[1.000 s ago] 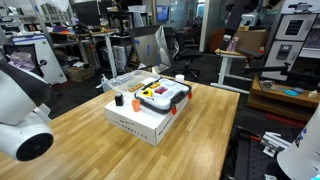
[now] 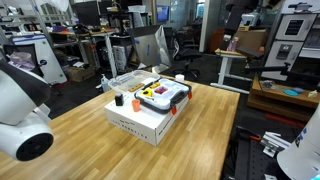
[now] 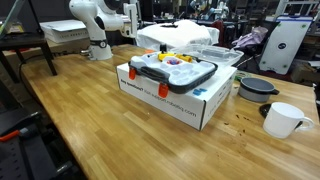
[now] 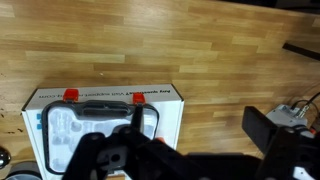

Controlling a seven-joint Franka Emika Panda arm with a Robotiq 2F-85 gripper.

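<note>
In the wrist view my gripper hangs above the wooden table, its two dark fingers spread wide apart with the box's end and bare tabletop between them. Below and left of it sits a white cardboard box (image 2: 142, 122). On top of the box is a clear-lidded container (image 3: 177, 70) with a dark rim and red clips (image 3: 163, 90). Small yellow pieces (image 2: 149, 92) lie on or in that container. An orange cup (image 2: 136, 105) and a black cup (image 2: 119, 100) stand on the box beside it. No contact between the gripper and any object is visible.
A clear plastic tray (image 3: 207, 53) lies behind the box. A white mug (image 3: 283, 120) and a grey pot (image 3: 257, 89) stand on the table to one side. Wide bare tabletop (image 3: 150, 145) lies in front. A white arm part (image 2: 22, 110) occupies the left edge of one exterior view.
</note>
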